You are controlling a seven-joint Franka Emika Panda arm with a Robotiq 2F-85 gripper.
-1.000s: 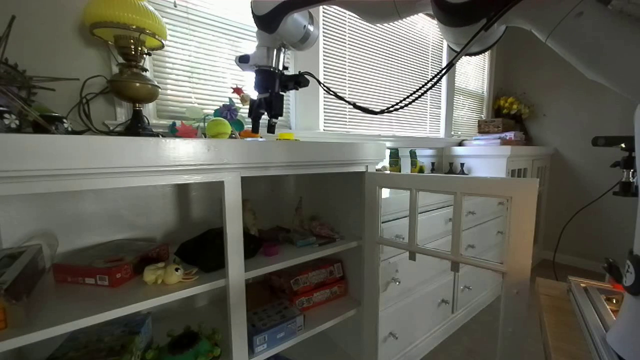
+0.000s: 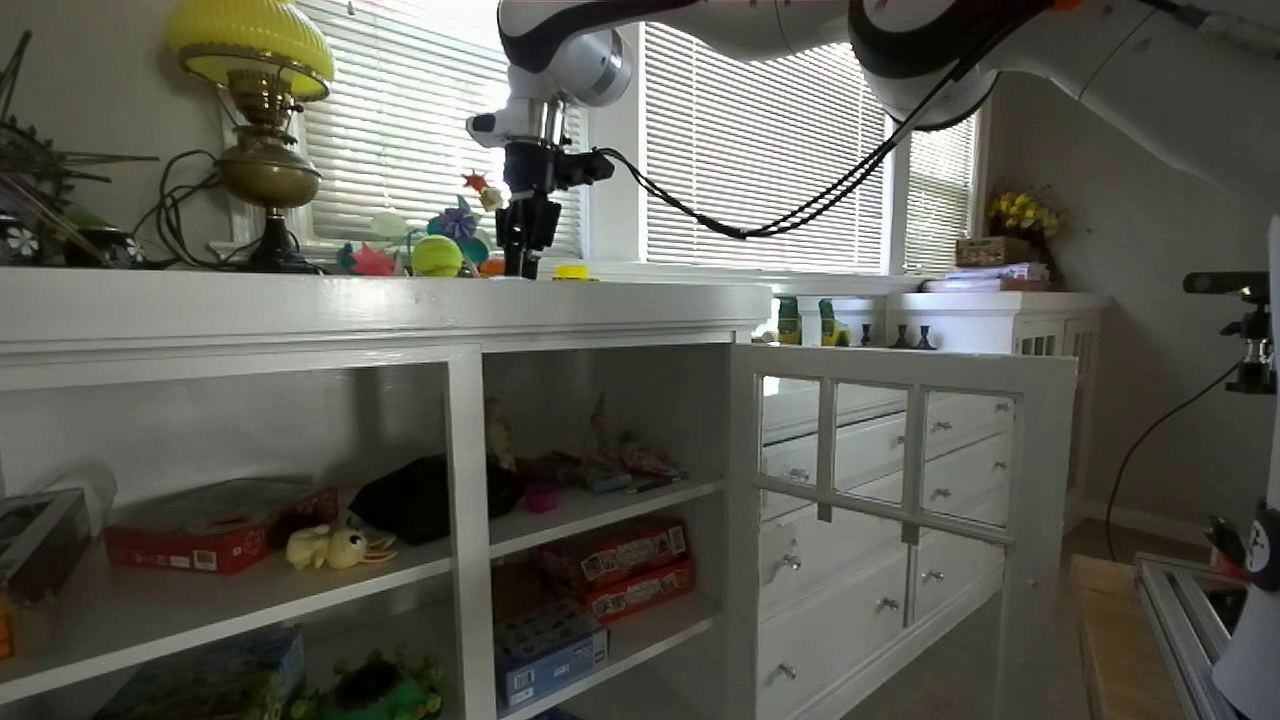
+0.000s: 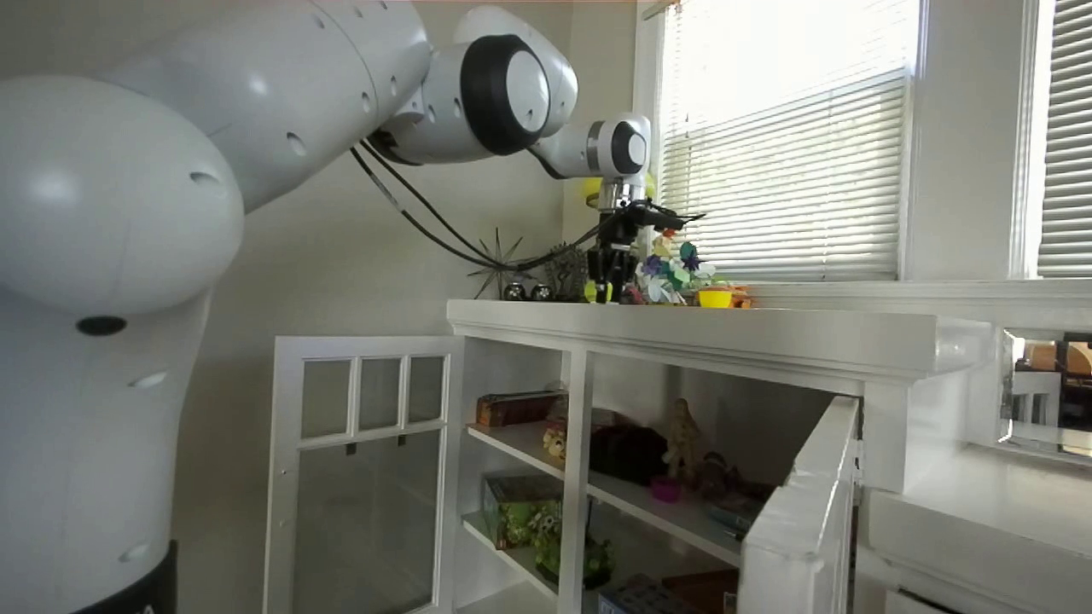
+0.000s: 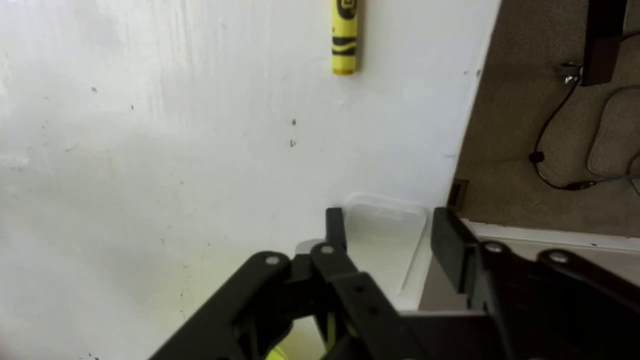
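Above the white cabinet top [image 2: 360, 300], my gripper [image 2: 522, 271] points straight down with its tips close to the surface. In the wrist view the gripper is part open, one finger on either side of a flat, translucent, round-cornered plastic piece [image 4: 384, 240]. That piece lies by the cabinet top's edge, its near end hidden behind the gripper; whether the fingers touch it I cannot tell. A yellow crayon-like stick [image 4: 344, 42] rests farther up the same surface. From the other side, the gripper [image 3: 611, 295] also appears low over the top.
Beside the gripper stand a yellow-green ball [image 2: 437, 256], colourful artificial flowers [image 3: 676, 268] and a yellow cup [image 3: 717, 298]. A brass lamp [image 2: 270, 168] is farther left. The cabinet door [image 2: 1044, 480] hangs open below. Much of the top's front strip is bare.
My gripper has come down a little toward the cabinet top, and its fingers have drawn closer together. The other objects look unmoved.
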